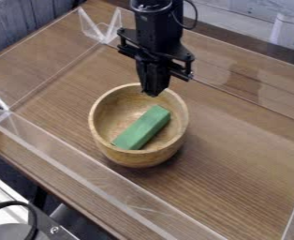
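A round wooden bowl (114,112) sits on the wooden table, left of centre. Inside it a green block (143,127) lies at a slant. The black gripper (154,88) hangs over the bowl's back rim, pointing down, its fingertips close together with nothing visible between them. Whether it touches the rim cannot be told.
The wooden table (231,159) is clear to the right and left of the bowl. A clear plastic piece stands at the back left, near the arm. A white surface with black cables is at the lower left, and a pale wall edge at the back right.
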